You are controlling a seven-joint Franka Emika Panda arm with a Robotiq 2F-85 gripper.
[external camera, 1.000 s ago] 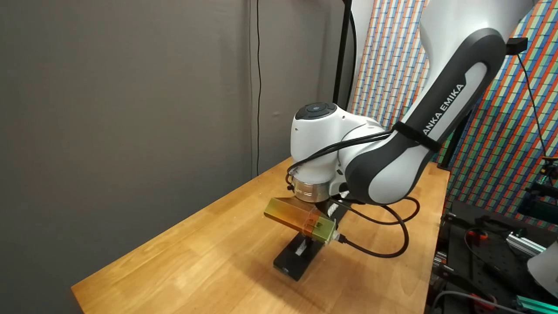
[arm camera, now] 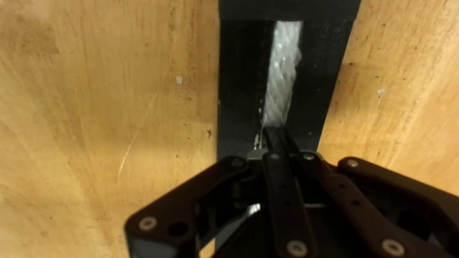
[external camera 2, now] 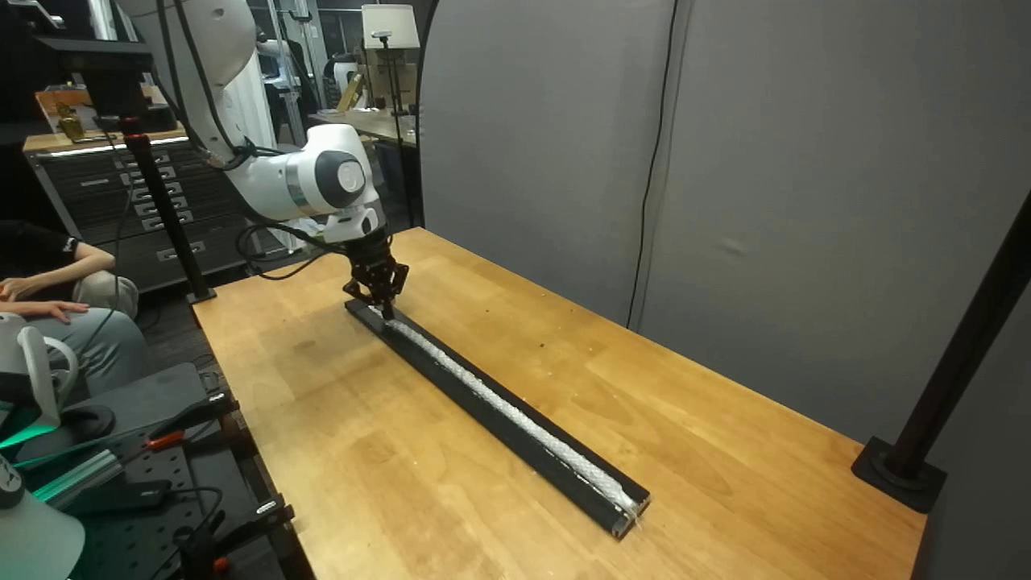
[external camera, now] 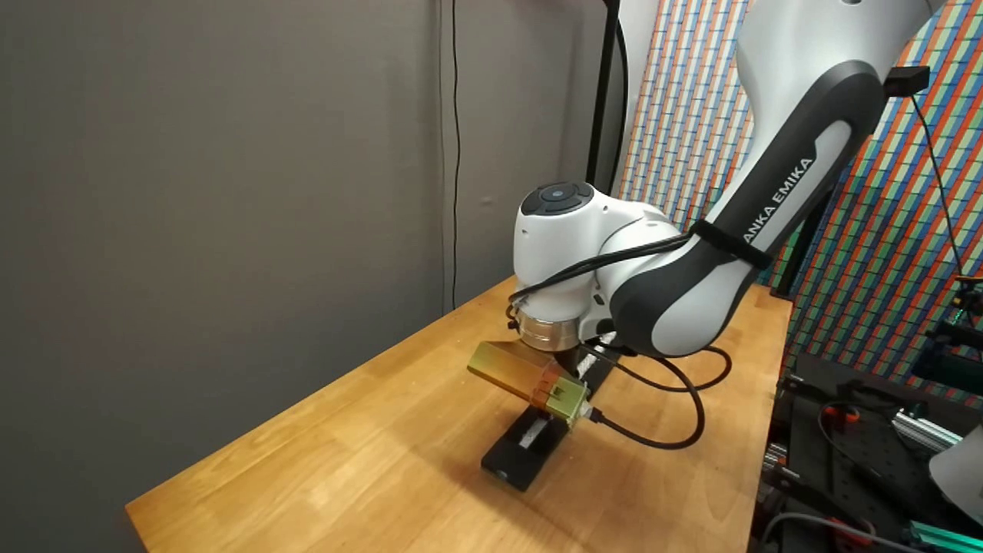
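A long black channel (external camera 2: 454, 387) lies across the wooden table, with a white braided rope (external camera 2: 503, 404) running along its groove. My gripper (external camera 2: 388, 314) points down over the channel's far end in the second exterior view. Seen from the wrist, the gripper has its fingers together, their tips at the rope (arm camera: 282, 73) inside the black channel (arm camera: 322, 64). Nothing shows between the fingers; whether the tips press on the rope is hard to tell. In the first exterior view the camera housing hides the tips, and the channel (external camera: 516, 461) sticks out below it.
The wooden table (external camera: 369, 442) is clear on both sides of the channel. A black post (external camera 2: 928, 425) stands at one table corner. A tool cart (external camera 2: 184, 464) adjoins the table's side, and a grey wall panel (external camera 2: 773, 193) rises behind. A cable (external camera: 682, 442) loops beside the wrist.
The channel appears to lie in the same place.
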